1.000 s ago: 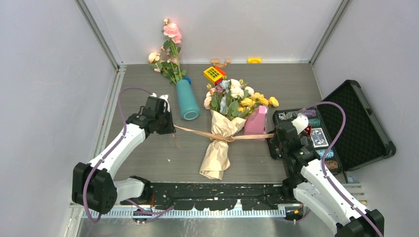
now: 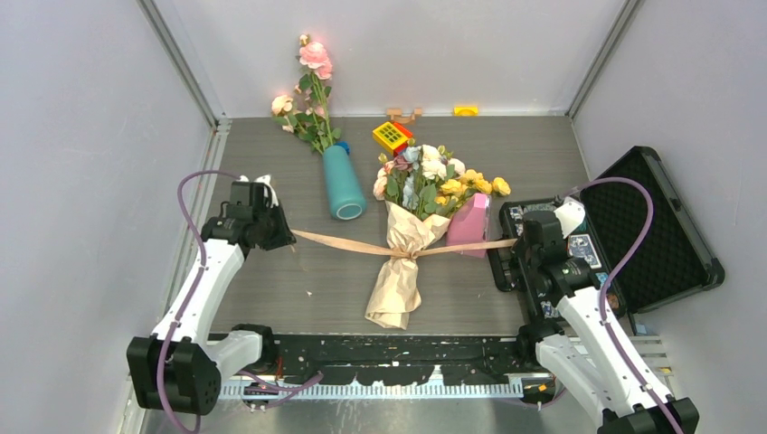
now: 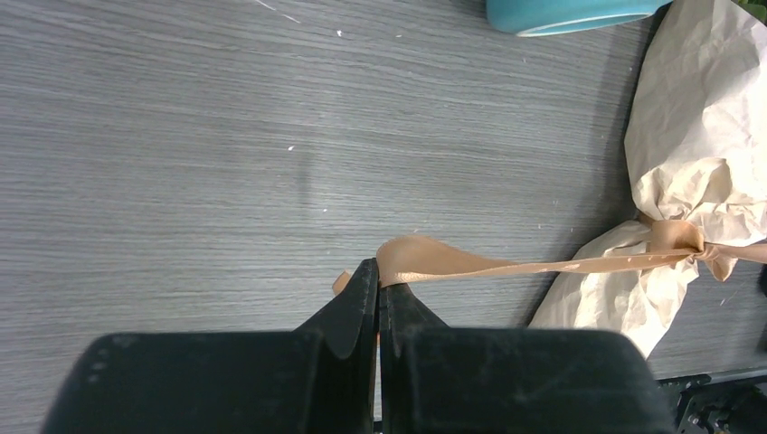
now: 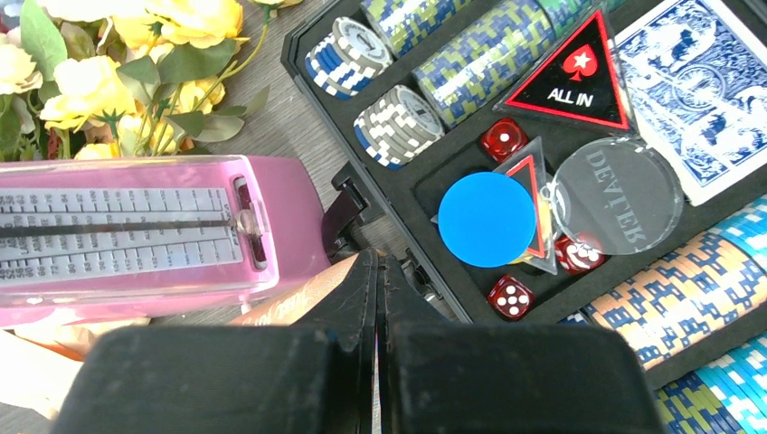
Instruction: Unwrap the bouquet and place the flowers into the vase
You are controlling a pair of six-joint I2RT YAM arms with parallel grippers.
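A bouquet in brown paper [image 2: 395, 287] lies at mid-table, with white, blue and yellow flowers [image 2: 432, 172] at its upper end. Around its middle a tan ribbon [image 2: 348, 242] is knotted, its two ends stretched out sideways. My left gripper is shut on one ribbon end; a short tail pokes out past the fingers. On the other side my right gripper is shut, with the ribbon [image 4: 303, 294] running up to its fingertips. A teal vase [image 2: 342, 183] holding pink flowers [image 2: 316, 58] lies left of the bouquet's top.
A pink box [image 2: 468, 223] stands right of the bouquet. The open poker case [image 4: 398, 212] of chips, dice and cards lies under my right gripper. A yellow-red toy [image 2: 392, 137] sits behind. Left of the bouquet, the table is mostly bare.
My left gripper has moved left with its ribbon end, and my right gripper has shifted right. The ribbon spans wider and straighter; bouquet and vase have stayed put.
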